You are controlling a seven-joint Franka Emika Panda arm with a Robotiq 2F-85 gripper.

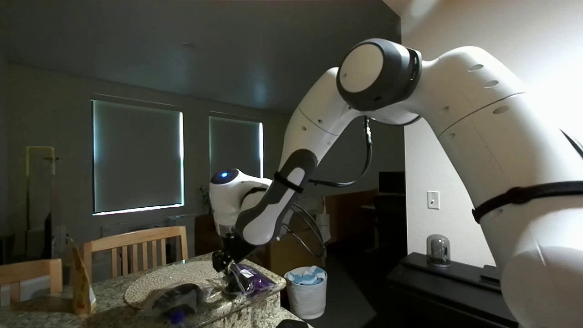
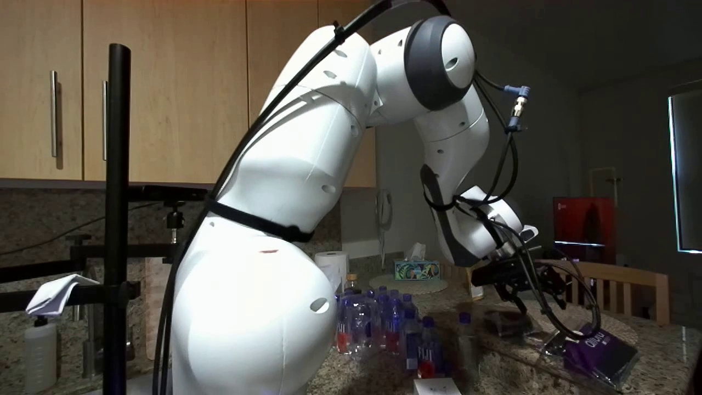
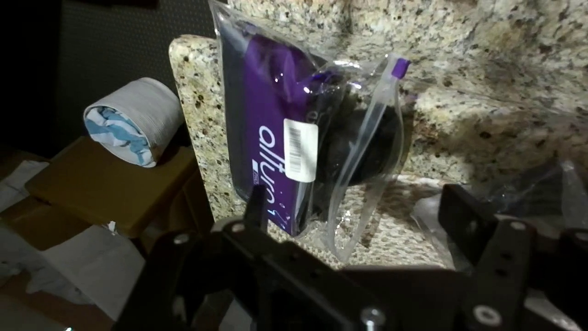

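A clear zip bag holds a purple and black "altura" package with a white barcode label. It lies near the granite counter's corner, its zip edge with a purple slider facing my gripper. The fingers stand open, one finger by the package's lower end and the other by a second clear bag. Nothing is clasped between them. In exterior view 1 the gripper is low, close above the clear zip bag; contact cannot be told.
A round woven mat lies under part of the bags. Beyond the counter edge stands a white bin with blue-white cloth inside. Several water bottles crowd the counter near the arm's base. A chair stands behind the counter.
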